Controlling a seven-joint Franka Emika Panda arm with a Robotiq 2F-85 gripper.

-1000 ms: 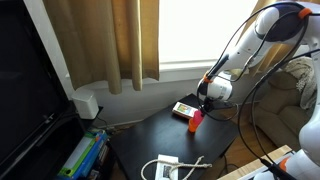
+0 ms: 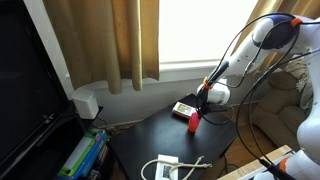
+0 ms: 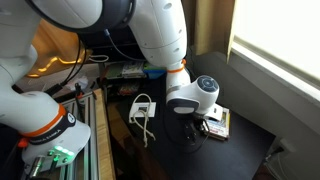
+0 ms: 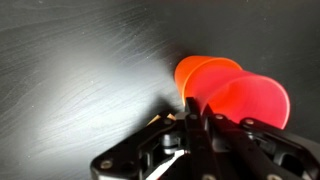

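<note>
A pinkish-red cup [image 4: 268, 99] has its open mouth toward the wrist camera. My gripper is shut on its rim, with a finger on each side of the wall. An orange cup [image 4: 192, 67] shows just past it, partly covered by the red one. They overlap in the wrist view; whether one sits inside the other I cannot tell. From exterior view 1, the red cup [image 2: 194, 121] appears low over the black table, below my gripper. In exterior view 2 the arm hides both cups.
A small box or book [image 2: 184, 109] lies on the table behind the cups. Toward the front are a white power strip [image 2: 166, 168] and its cable. Most of the black table [image 2: 150, 135] left of the cups is bare.
A second ago orange showed below the red cup in exterior view 1. Now the red takes up nearly all of that spot, and the arm has shifted slightly.
</note>
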